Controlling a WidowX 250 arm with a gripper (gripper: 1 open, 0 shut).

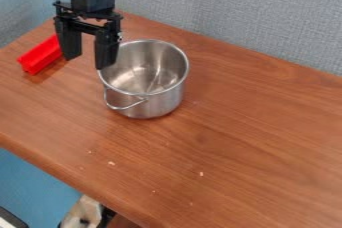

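Note:
My black gripper [88,46] hangs open above the left side of a steel pot, its two fingers spread and pointing down. The pot [156,92] stands upright on the wooden table with a wire handle at its front, and its visible inside looks empty. A red bar-shaped object [40,56] lies on the table at the left, just left of my gripper and partly hidden behind it.
The wooden table [241,152] is clear to the right and in front of the pot. A grey textured wall [254,17] runs behind it. The table's edge drops away at the lower left.

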